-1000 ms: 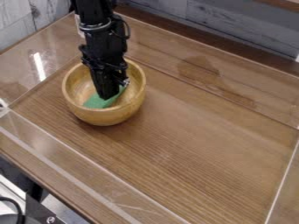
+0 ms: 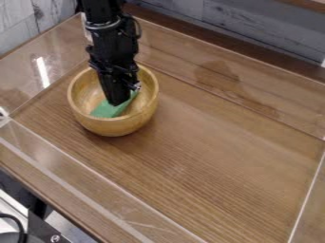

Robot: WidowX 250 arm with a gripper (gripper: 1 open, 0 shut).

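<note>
A yellow-tan bowl (image 2: 112,121) stands on the wooden table at the left. Inside it lies a green object (image 2: 109,107). The black gripper (image 2: 117,95) reaches down from the top into the bowl, its tip over the green object and partly covering it. Its fingers look closed; whether anything is between them is hard to see.
The wooden table (image 2: 229,161) is bare to the right and front of the bowl. A pale wall (image 2: 32,38) is at the upper left, and a cable (image 2: 10,228) lies at the lower left corner.
The gripper has shifted very slightly within the bowl; the bowl and green object look almost unchanged.
</note>
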